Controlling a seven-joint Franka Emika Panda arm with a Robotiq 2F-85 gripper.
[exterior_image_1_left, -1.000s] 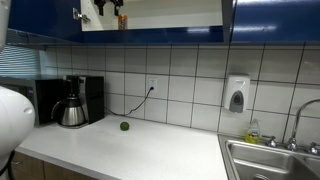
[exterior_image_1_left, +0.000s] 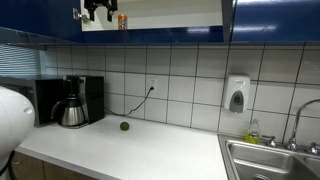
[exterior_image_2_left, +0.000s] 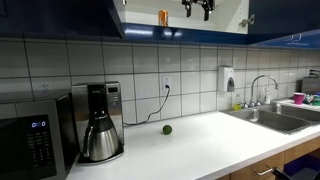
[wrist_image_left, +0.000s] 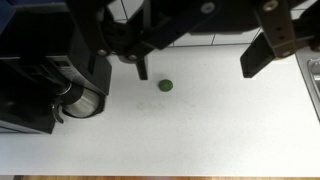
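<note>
High up at the open cupboard, my gripper (exterior_image_1_left: 98, 14) hangs in front of the shelf, with its fingers pointing down. From the wrist, the gripper shows its two fingers wide apart, with the counter and the small round green object far below between them. An orange can-like item (exterior_image_1_left: 122, 22) stands on the cupboard shelf (exterior_image_2_left: 140, 18), to the right of the gripper in the first exterior view and apart from it. On the white counter lies a small round green object (wrist_image_left: 165, 85), well below the gripper.
A coffee maker with a steel carafe (exterior_image_2_left: 101, 135) stands beside a black microwave (exterior_image_2_left: 38, 140). Blue cupboard panels (exterior_image_1_left: 185, 33) border the shelf. At the right are a sink (exterior_image_1_left: 262, 160) and a soap dispenser (exterior_image_1_left: 236, 93). Most of the counter (exterior_image_2_left: 215, 140) is clear.
My gripper has come down a little in front of the cupboard and sits slightly lower in view. The orange item and the green object have not moved.
</note>
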